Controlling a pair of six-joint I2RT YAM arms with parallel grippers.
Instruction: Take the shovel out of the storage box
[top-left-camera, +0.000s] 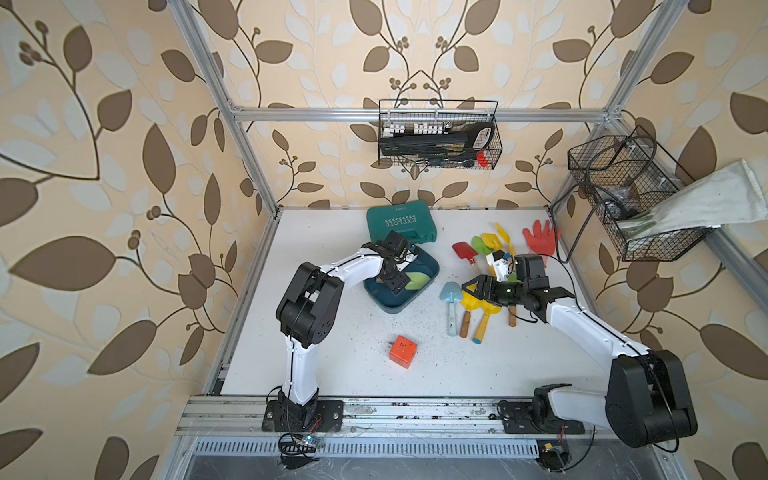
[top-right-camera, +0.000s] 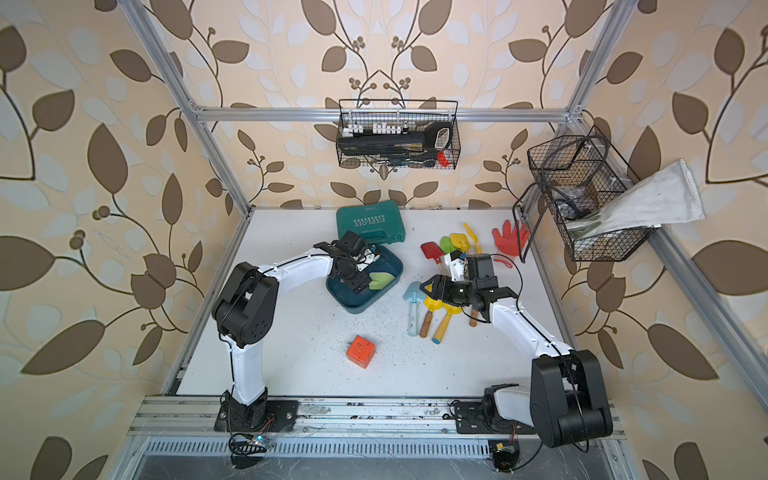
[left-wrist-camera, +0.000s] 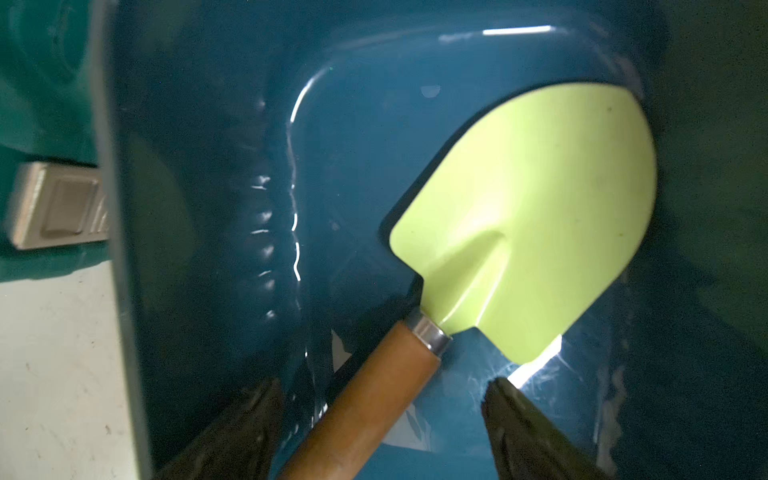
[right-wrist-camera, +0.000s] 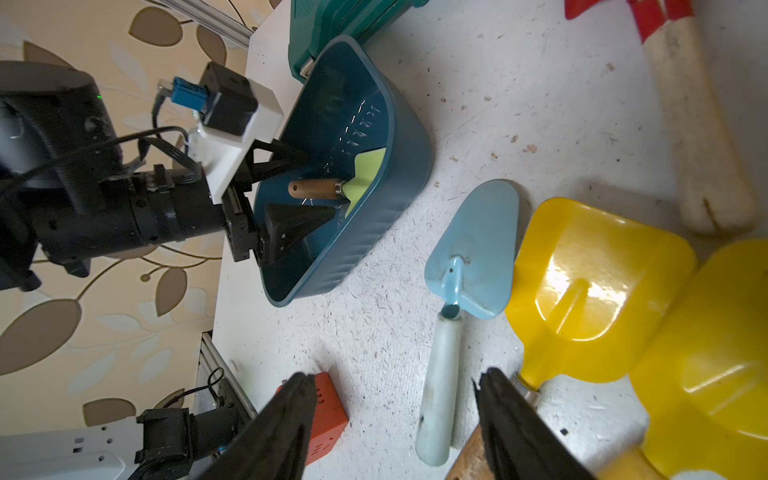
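A pale green shovel (left-wrist-camera: 544, 200) with a wooden handle (left-wrist-camera: 376, 392) lies inside the dark blue storage box (top-left-camera: 424, 256). My left gripper hangs open over the box, its fingers either side of the handle in the left wrist view, apparently above it and holding nothing. In the right wrist view the shovel (right-wrist-camera: 364, 168) shows between that gripper and the box's near wall. My right gripper is open above the hand tools on the right of the table, with nothing in its grasp.
A green case (top-left-camera: 400, 220) lies behind the box. Several trowels and rakes, including a light blue trowel (right-wrist-camera: 472, 248), cover the right side, with a red glove (top-left-camera: 540, 236) at the back. An orange cube (top-left-camera: 403, 352) sits in front. The table's left part is clear.
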